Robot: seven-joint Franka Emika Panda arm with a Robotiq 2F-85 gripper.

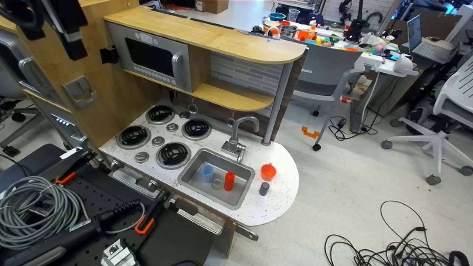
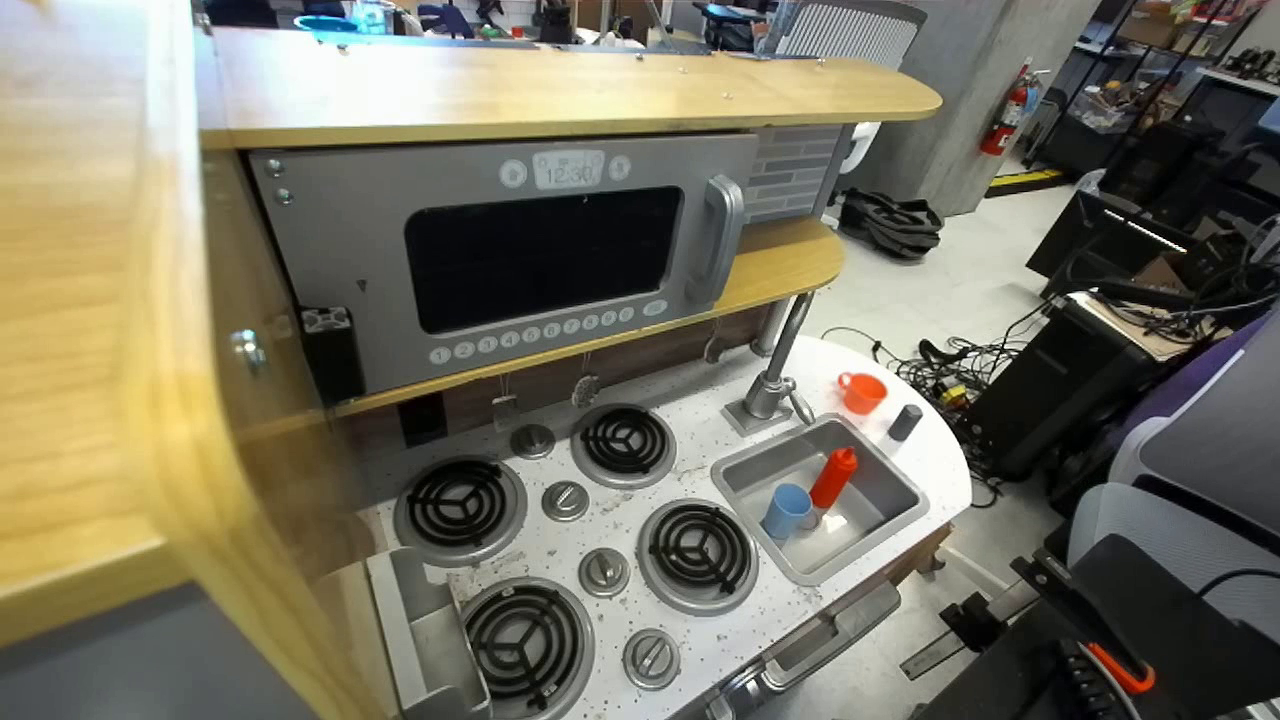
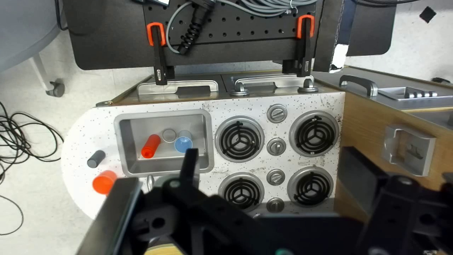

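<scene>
My gripper stands open high over the toy kitchen in the wrist view, nothing between its fingers. Part of it, dark and cut off by the frame, hangs at the upper left of exterior view 1. Inside the grey sink [image 1: 241, 195] are a blue cup [image 1: 207, 173], a red bottle [image 1: 229, 181] and a small round drain [image 1: 217, 184]. On the white counter right of the sink sit an orange-red cup [image 1: 268, 172] and a dark grey cylinder [image 1: 264, 188]. All these objects are well apart from the gripper.
A closed toy microwave [image 2: 540, 252] is mounted above the stove burners [image 2: 624, 444]. The faucet [image 1: 235, 137] rises behind the sink, and a grey post [image 1: 279, 104] supports the shelf. A wooden side panel [image 3: 361, 127] bounds the stove. The burners are bare.
</scene>
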